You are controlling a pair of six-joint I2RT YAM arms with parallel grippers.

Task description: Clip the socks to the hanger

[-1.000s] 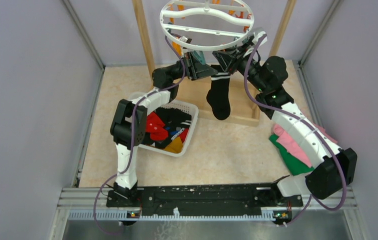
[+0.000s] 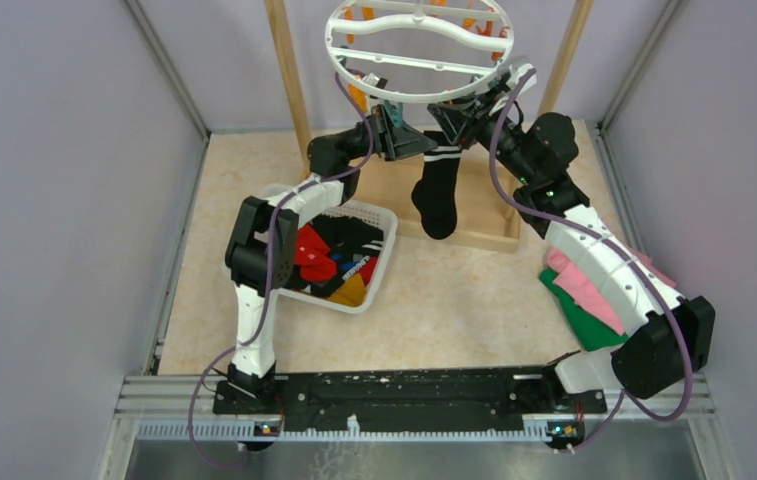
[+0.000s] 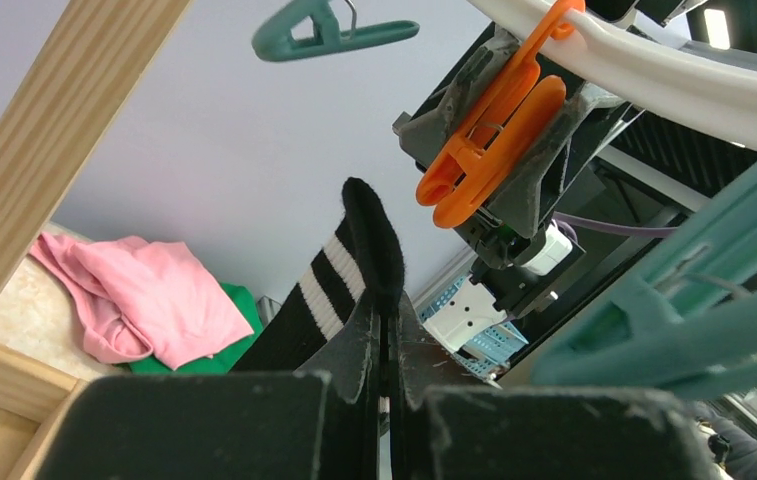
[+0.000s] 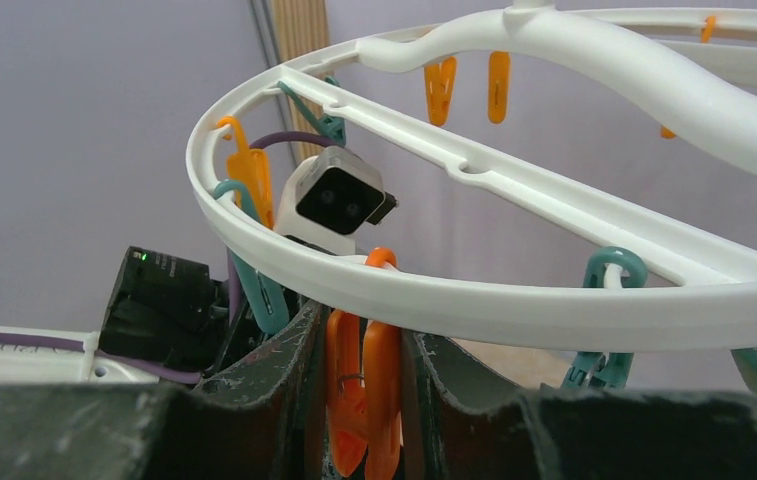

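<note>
A black sock with white stripes hangs from my left gripper, which is shut on its cuff. In the left wrist view the cuff sticks up above the fingertips. My right gripper is shut on an orange clip that hangs from the rim of the round white hanger. In the left wrist view this orange clip is up and to the right of the cuff, apart from it. Its lower ends look close together.
Teal clips hang on both sides of the held clip, one close to the left gripper. A white basket of socks stands at left. Pink cloth lies over green cloth at right. Wooden posts flank the hanger.
The hanger and my left gripper have shifted slightly to the right. The sock has swung a little, and its toe is now slightly further left. The right arm looks unmoved.
</note>
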